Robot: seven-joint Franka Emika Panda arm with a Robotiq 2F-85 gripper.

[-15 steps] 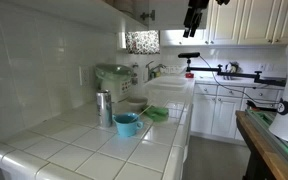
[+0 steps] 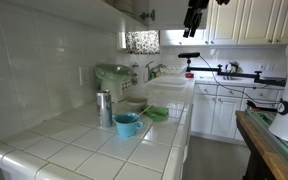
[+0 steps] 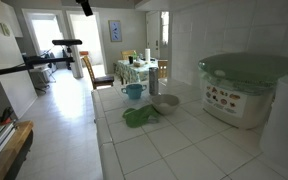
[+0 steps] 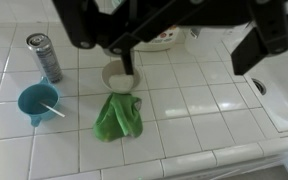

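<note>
High over the counter, my gripper (image 2: pixel 191 32) is seen in exterior view 1, well apart from everything on the tiles. The wrist view shows its dark fingers (image 4: pixel 249 52) spread to either side, with only counter visible in the gap; it looks open and empty. Below lie a crumpled green cloth (image 4: pixel 118 117) and a small grey bowl (image 4: pixel 115 76) touching or close behind it. A blue cup (image 4: pixel 41 101) with a light stick (image 4: pixel 52 109) leaning in it stands to the left. Behind the cup is an upright silver can (image 4: pixel 44 57).
A white container (image 3: pixel 234 100) with a green lid stands by the tiled wall. The sink (image 4: pixel 282 88) is at right in the wrist view. An overhead cabinet (image 2: pixel 94 12) runs above the counter. The near tiles (image 2: pixel 84 165) are bare.
</note>
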